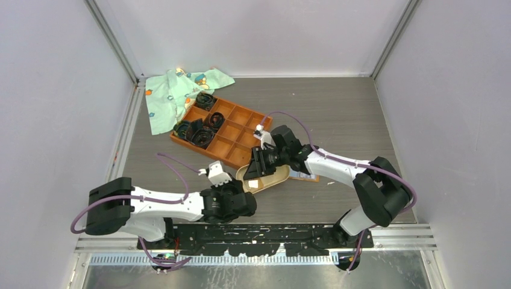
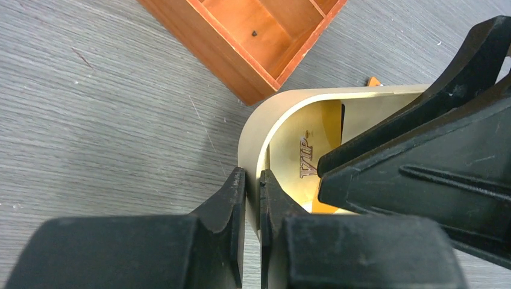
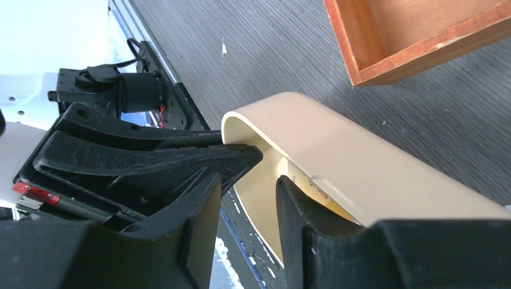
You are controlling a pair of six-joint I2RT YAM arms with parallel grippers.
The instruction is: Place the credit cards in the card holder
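The cream card holder (image 2: 337, 95) is an oval band, its left end pinched by my left gripper, which is shut on the wall. A yellow VIP card (image 2: 301, 150) shows inside it, partly hidden by the right fingers (image 2: 416, 165). From the top, a pale patch (image 1: 253, 183) lies in the holder below those fingers; whether it is the card cannot be made out. My right gripper reaches over the holder's opening. In its own view the fingertips look apart, with the holder's inner wall behind the gap; anything gripped is hidden.
The orange compartment tray (image 1: 241, 115), with coiled dark items in its left part, lies just beyond the holder. A white-and-blue item with an orange edge (image 1: 312, 178) lies right of the holder. A patterned cloth (image 1: 163, 108) rests at the back left. The back right of the table is clear.
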